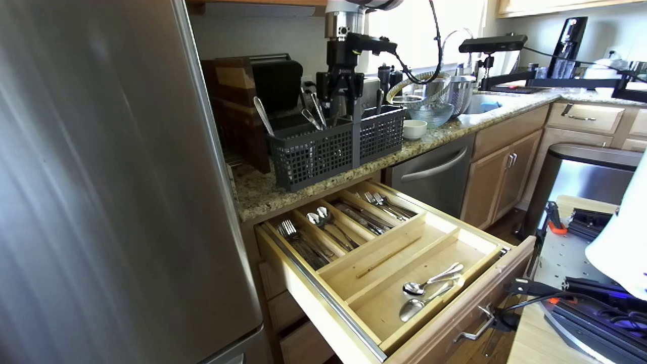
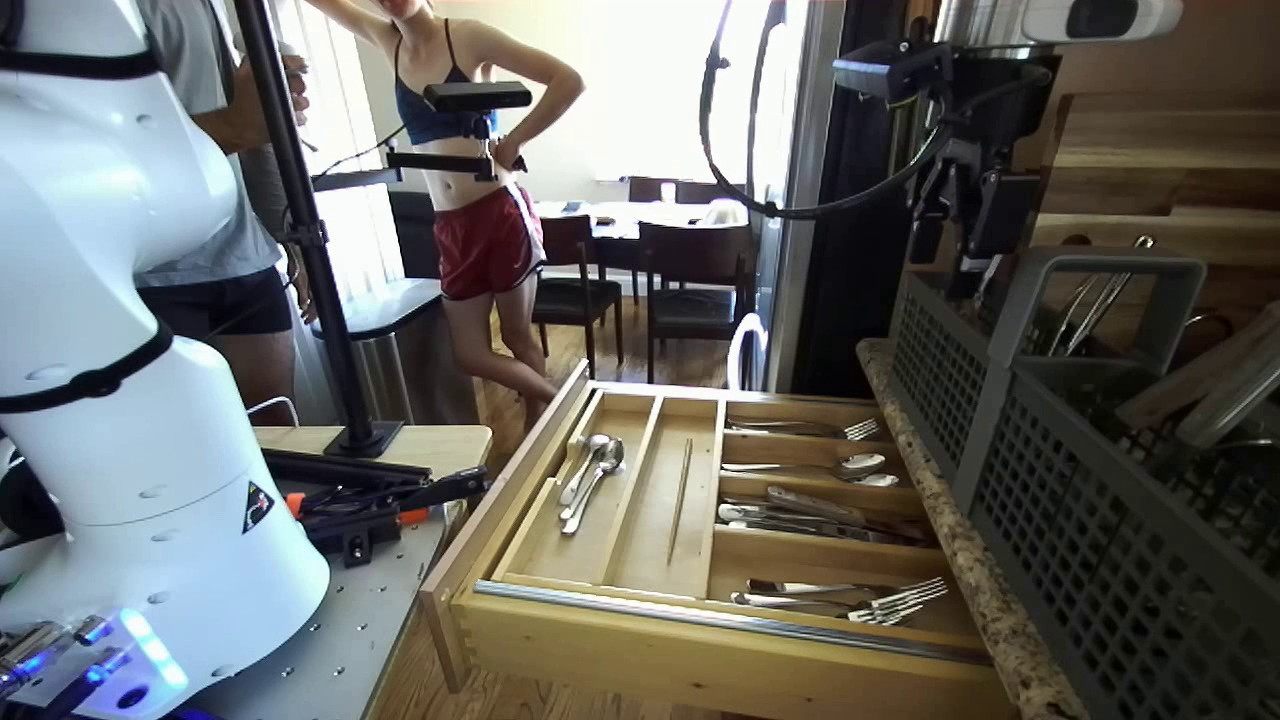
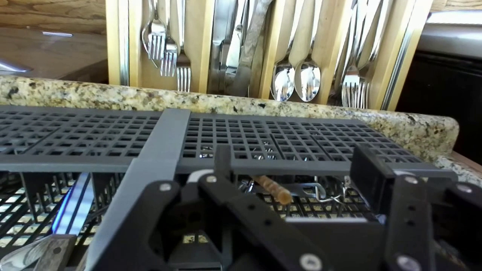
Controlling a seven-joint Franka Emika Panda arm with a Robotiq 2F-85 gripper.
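Observation:
My gripper points down into the grey cutlery basket on the counter. In the wrist view its fingers stand apart, so the gripper is open. Between and below them a round wooden stick end shows inside the basket, with metal utensils lying around it. Nothing is visibly clasped. The open drawer holds forks, knives, and spoons in its back compartments. A few spoons lie in the front compartment, and a thin stick is in the middle one.
The basket's upright handle rises near the gripper. A wooden block stands behind the basket, and a white bowl sits at its right. Most of the drawer's middle compartment is bare. Two people stand beyond the drawer.

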